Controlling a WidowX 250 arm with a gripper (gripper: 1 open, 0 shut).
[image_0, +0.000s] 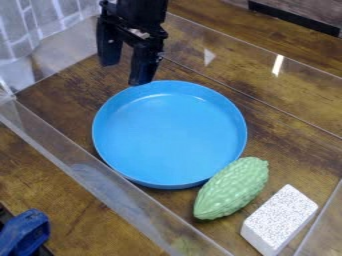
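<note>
My gripper (124, 64) is at the top left, a black two-fingered tool hanging above the table just beyond the far rim of a blue plate (170, 135). Its two fingers stand apart with nothing visible between them. The plate is empty. A green bumpy object (230, 189), like a bitter melon, lies at the lower right of the plate, and a white speckled block (278, 218) lies to the right of that.
A clear plastic wall runs along the left and lower left of the wooden table. A dark blue object (20, 236) sits outside it at the bottom left. The back right of the table is clear.
</note>
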